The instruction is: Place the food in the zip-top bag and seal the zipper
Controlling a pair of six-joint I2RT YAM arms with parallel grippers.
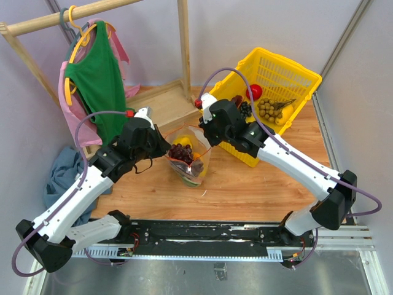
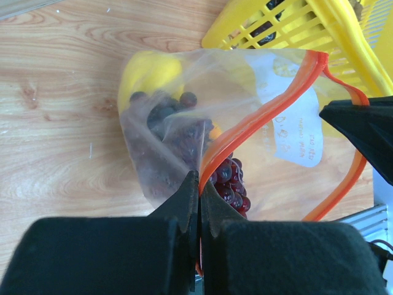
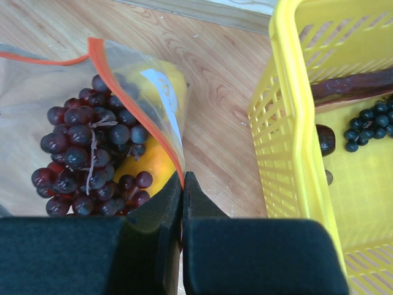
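A clear zip bag (image 1: 199, 173) with an orange zip rim hangs between my two grippers, its mouth gaping. Dark grapes (image 3: 86, 147) and yellow food (image 2: 147, 74) lie inside it. My left gripper is shut on the bag's orange rim, which runs between its fingers. On the opposite side, my right gripper is shut on the rim too, close to the yellow basket. The top view shows the left gripper (image 1: 164, 147) and right gripper (image 1: 207, 136) a short span apart, with the bag hanging below them.
A yellow basket (image 1: 279, 67) at the back right holds a red tomato (image 1: 254, 92) and other food. Clothes hang on a wooden rack (image 1: 86, 11) at the back left. Bare wooden table (image 1: 258, 190) lies in front of the basket.
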